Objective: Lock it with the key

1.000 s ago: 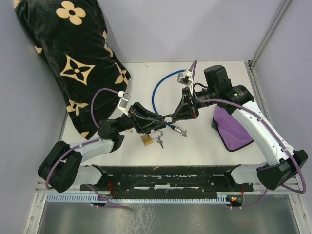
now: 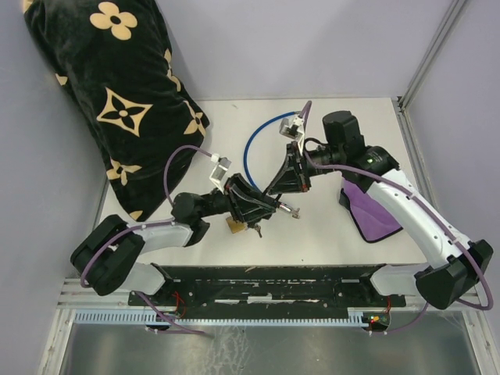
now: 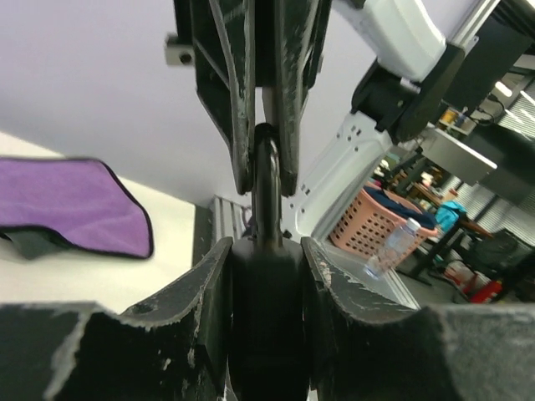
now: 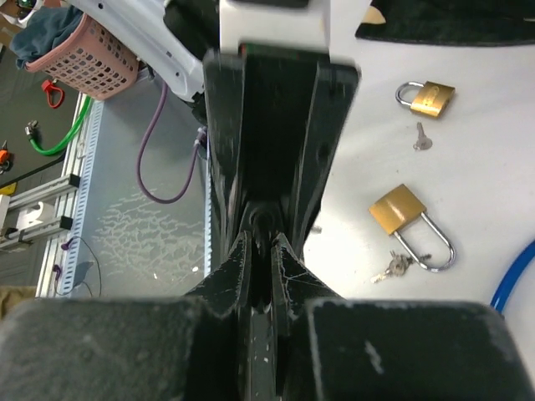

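My left gripper (image 2: 269, 203) and right gripper (image 2: 277, 187) meet mid-table, tip to tip. A dark, slim cylindrical object (image 3: 267, 184) runs between them; what it is, I cannot tell. My right gripper is shut on it. The left fingers surround its lower end in the left wrist view; whether they grip it is unclear. A brass padlock (image 4: 397, 209) lies on the table with a bunch of keys (image 4: 397, 266) by its shackle. Another brass padlock (image 4: 430, 99) lies farther off, beside a single key (image 4: 422, 142).
A blue cable (image 2: 254, 137) curves across the middle of the table. A purple pouch (image 2: 371, 211) lies at the right. A large black patterned cushion (image 2: 125, 117) fills the left back.
The left arm has moved right and slightly downward in the top view, and its wrist has shifted. The right gripper has shifted slightly left, staying close to the left one.
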